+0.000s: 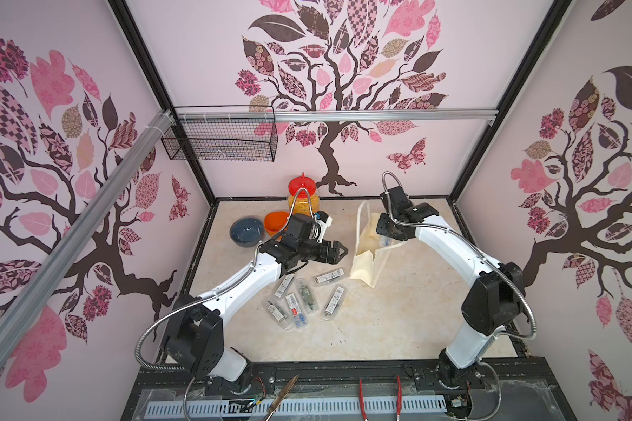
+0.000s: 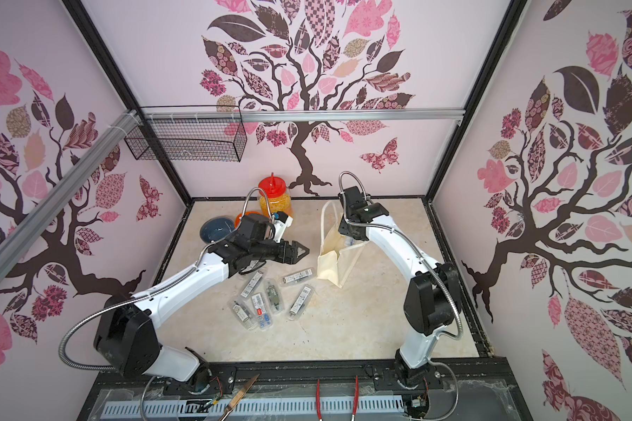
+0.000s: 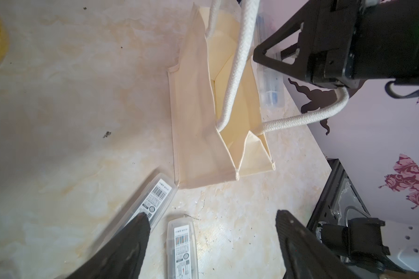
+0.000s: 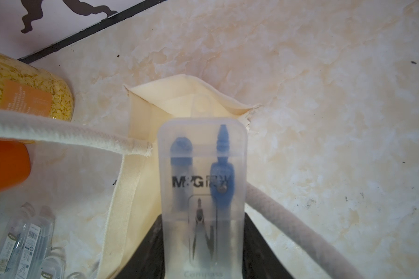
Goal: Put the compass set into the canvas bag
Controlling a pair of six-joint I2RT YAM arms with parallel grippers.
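Observation:
The cream canvas bag (image 3: pixel 193 121) stands on the table with its rope handles up; a folded flap shows at its front. My right gripper (image 1: pixel 386 228) is over the bag's mouth, shut on a clear compass set (image 4: pixel 202 162) with blue pieces inside. My left gripper is open, left of the bag and high above the table, with nothing between its fingers. Several more clear cases (image 1: pixel 328 276) lie on the table in front of and left of the bag.
A jar of yellow pieces with red lid (image 2: pixel 275 193), an orange bowl (image 1: pixel 274 220) and a blue bowl (image 2: pixel 215 230) stand at the back left. The table's right part is clear. A wire basket (image 1: pixel 221 137) hangs on the back rail.

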